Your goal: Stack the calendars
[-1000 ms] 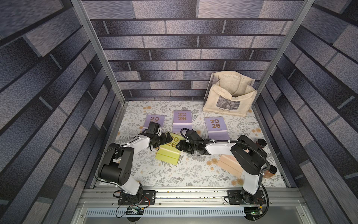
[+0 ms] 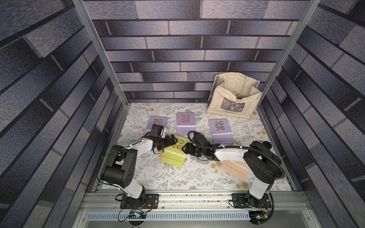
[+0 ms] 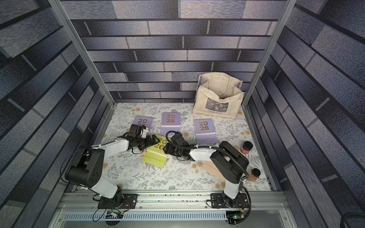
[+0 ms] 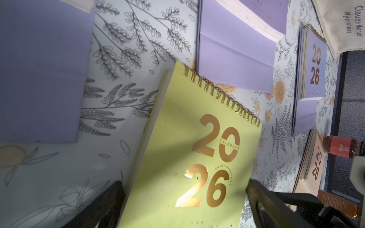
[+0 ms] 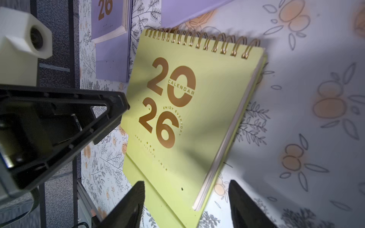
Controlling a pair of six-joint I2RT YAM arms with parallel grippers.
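The yellow calendar (image 2: 173, 155) lies in the front middle of the table, between both grippers. My left gripper (image 2: 171, 140) is open at its upper left, with fingers either side of it in the left wrist view. My right gripper has its fingertips apart at the calendar's right edge; no clear grip shows. Three purple calendars (image 2: 157, 120) lie in a row behind. A pink calendar (image 2: 233, 169) lies at front right, partly under the right arm.
A canvas bag (image 2: 233, 102) stands at the back right. Two dark-lidded jars (image 3: 246, 148) stand along the right edge. Bare table lies at the front middle and left.
The right gripper has moved slightly rightward, and the yellow calendar has shifted a little to the right with it. The left arm looks unchanged.
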